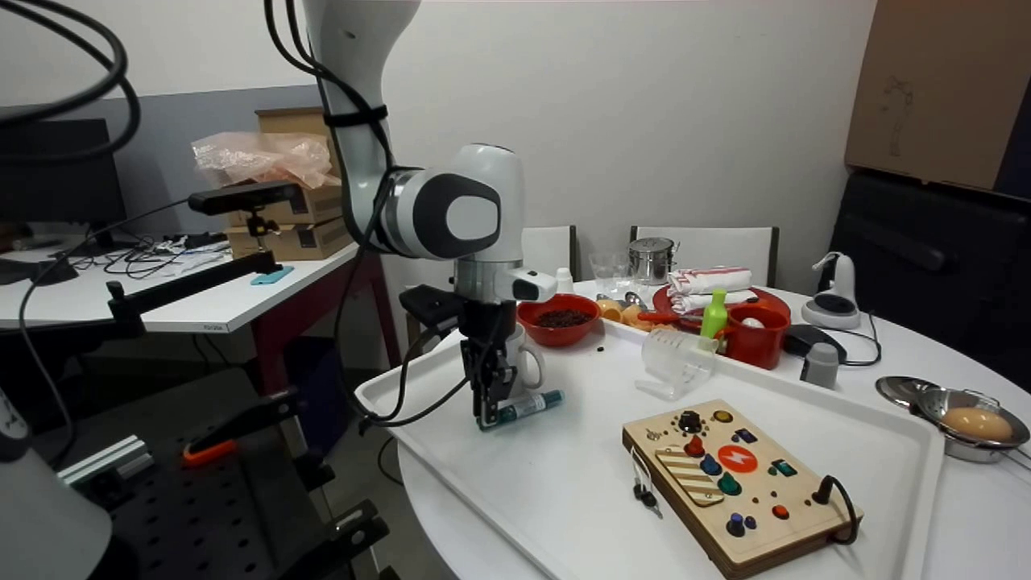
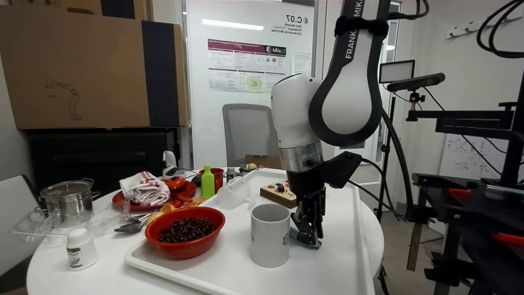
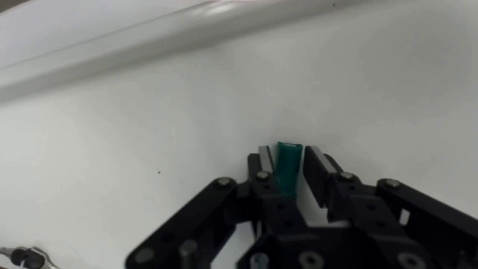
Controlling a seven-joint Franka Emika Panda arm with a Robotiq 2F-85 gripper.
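Note:
A green marker (image 1: 531, 405) with a pale label lies on the white tray, next to a light mug (image 2: 270, 236). My gripper (image 1: 488, 414) is lowered around the marker's end at the tray surface. In the wrist view the marker's green end (image 3: 288, 166) sits between the two fingers of my gripper. The left finger is close against it, and a narrow gap shows on the right side. The fingers stand part open. The mug partly hides the marker in the second exterior view.
On the tray (image 1: 580, 483) are a wooden switch board (image 1: 739, 483), a clear plastic cup (image 1: 676, 362) and a red bowl (image 2: 185, 231) of dark beans. Behind stand a green bottle (image 1: 714, 314) and a red pot (image 1: 756, 333). The tray's front left is clear.

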